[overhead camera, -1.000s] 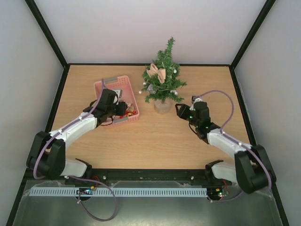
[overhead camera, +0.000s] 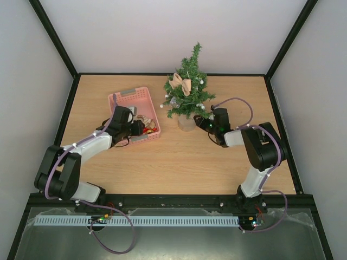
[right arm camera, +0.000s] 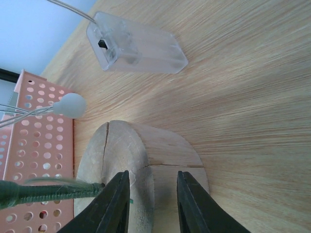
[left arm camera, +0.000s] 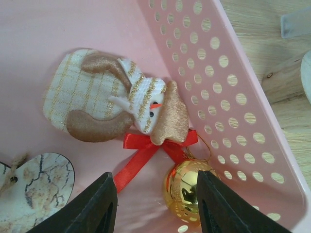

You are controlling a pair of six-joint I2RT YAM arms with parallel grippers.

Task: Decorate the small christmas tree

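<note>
A small green christmas tree (overhead camera: 190,92) stands at the back middle with a beige bow and several light baubles on it. Its round wooden base (right arm camera: 167,153) shows in the right wrist view, with the green trunk (right arm camera: 53,192) rising from it. My right gripper is open beside the base, with nothing held. Over the pink basket, my left gripper is open above the ornaments. A gold bauble (left arm camera: 188,187) with a red ribbon (left arm camera: 136,167) lies partly behind its right finger. Beyond it rests a plush snowman (left arm camera: 116,97), and a round marbled ornament (left arm camera: 41,187) is at the left.
The pink basket (overhead camera: 147,97) stands left of the tree, its perforated wall rising close to the left gripper. A clear battery box (right arm camera: 136,43) with a wire lies near the tree's base. The front of the table (overhead camera: 179,168) is bare.
My right arm has moved left and swung in to the tree's base. The left gripper has shifted only slightly over the basket. The tree has stayed in place.
</note>
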